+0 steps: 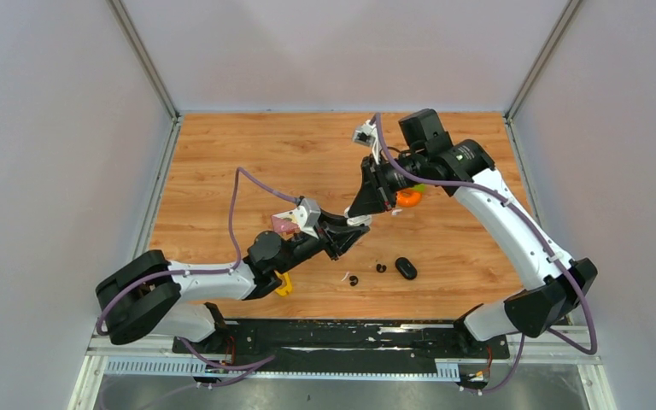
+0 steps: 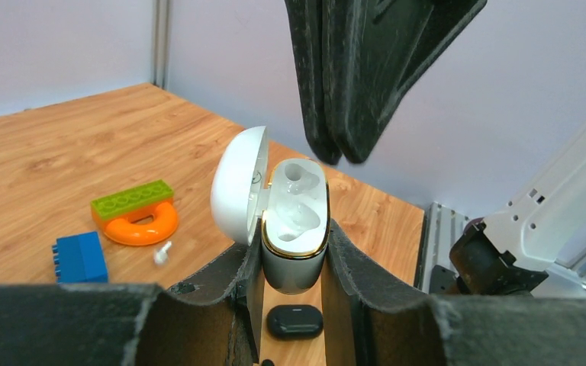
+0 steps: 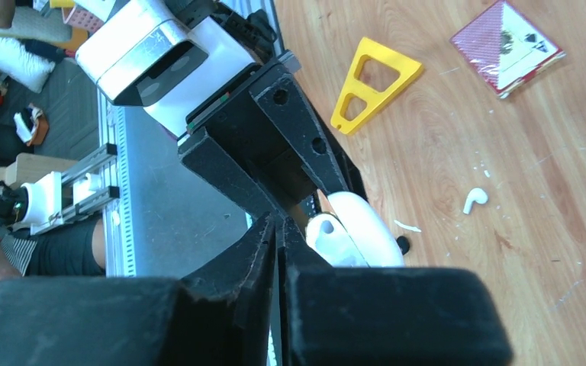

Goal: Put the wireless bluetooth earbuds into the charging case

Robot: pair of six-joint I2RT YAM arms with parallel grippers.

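Observation:
The white charging case point(image 2: 294, 221) is upright with its lid open, held in my left gripper; its earbud slots look empty. My right gripper is shut just above the case and beside the lid; from the right wrist view point(image 3: 275, 229) I cannot see anything between its fingers. A white earbud lies on the wooden table point(image 1: 239, 171); a second one is visible as a small white piece point(image 2: 162, 253) by the orange toy in the left wrist view.
An orange-and-green toy point(image 2: 141, 225), blue block point(image 2: 80, 259), yellow triangle point(image 3: 389, 72), pink packet point(image 3: 496, 42), black oval case point(image 1: 406, 268) and small black pieces point(image 1: 381, 268) lie around the arms. The back left of the table is clear.

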